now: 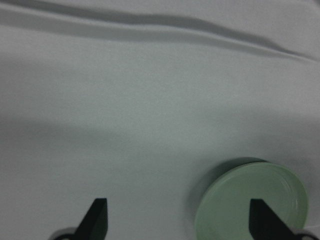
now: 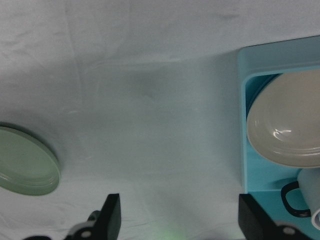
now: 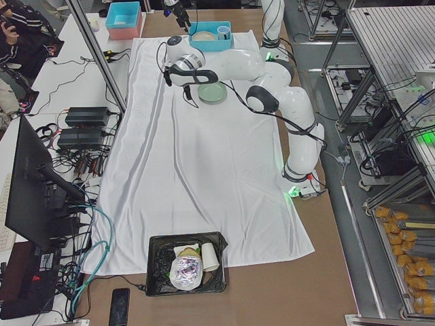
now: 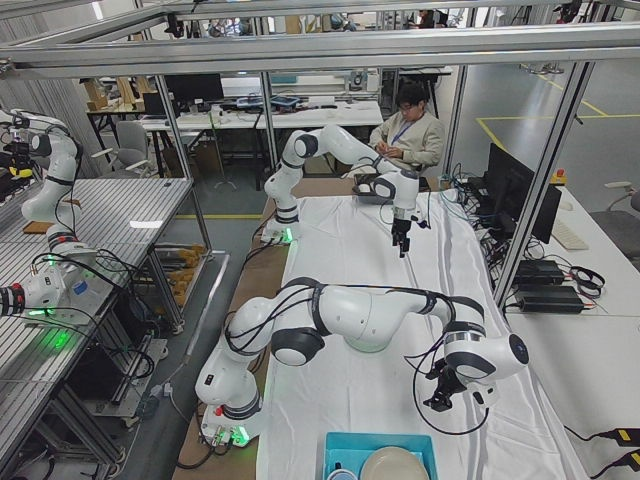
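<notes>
A green plate (image 3: 212,93) (image 1: 250,200) (image 2: 25,160) lies on the white cloth (image 3: 190,170). My left gripper (image 4: 400,245) is open above the cloth beside the plate, nothing between its fingers. My right gripper (image 4: 445,390) is open over the cloth between the plate and a blue bin (image 4: 380,440) (image 2: 267,52). The bin holds a beige plate (image 2: 287,120) and a light mug (image 2: 310,190) with a black handle.
A black tray (image 3: 158,272) with a foil-covered item and a white roll sits at one end. The cloth between it and the arms is clear. A monitor (image 3: 34,190) and cables line the side, beside a metal frame post.
</notes>
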